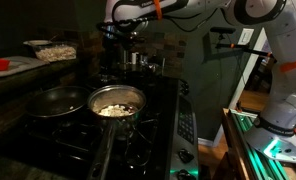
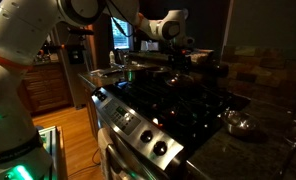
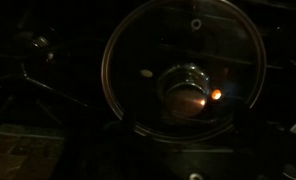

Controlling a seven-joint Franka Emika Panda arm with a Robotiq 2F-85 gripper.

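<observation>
A round clear glass lid (image 3: 128, 75) with a metal rim fills much of the wrist view, and its round knob (image 3: 185, 90) shows near the middle. What lies beneath it is too dark to tell. My gripper (image 1: 112, 55) is open above the far part of the stove, and its dark fingers are hard to make out. From the other side, the gripper (image 2: 178, 60) hangs over the back of the burners. Closer to the first exterior camera, a pot (image 1: 116, 100) with pale pieces inside sits on the stove, its long handle pointing forward.
A dark frying pan (image 1: 56, 101) stands left of the pot. On the shelf are a red item on a white board (image 1: 0, 66) and a container of pale food (image 1: 54, 52). A metal bowl (image 2: 238, 122) rests on the counter beside the stove. Knobs (image 2: 147, 136) line the stove front.
</observation>
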